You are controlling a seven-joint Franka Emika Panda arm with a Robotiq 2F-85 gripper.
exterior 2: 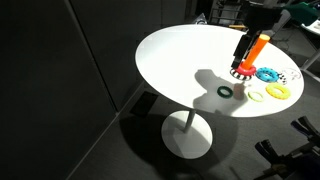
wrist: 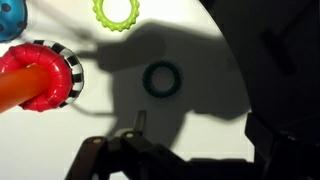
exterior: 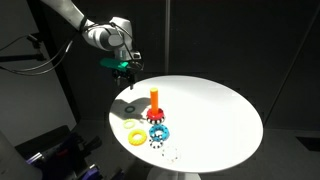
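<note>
My gripper stands open above the table with nothing between its fingers. In the wrist view a dark green ring [wrist: 147, 79] lies flat on the white table, ahead of the gap and nearer the left finger [wrist: 138, 122]. An orange post [wrist: 22, 84] rises from a red base [wrist: 72, 78] with a black-and-white checked edge, at the left. In exterior view 1 the gripper [exterior: 126, 82] hangs well over the table's far left part, above the dark green ring. A red ring shows at the bottom of the post [exterior: 154, 100].
A yellow-green ring [wrist: 116, 26], a blue ring [exterior: 166, 133] and a yellow ring [exterior: 138, 143] lie around the post's near side. The round white table [exterior: 215, 115] is bare to the right. Its edge runs close by the gripper in the wrist view.
</note>
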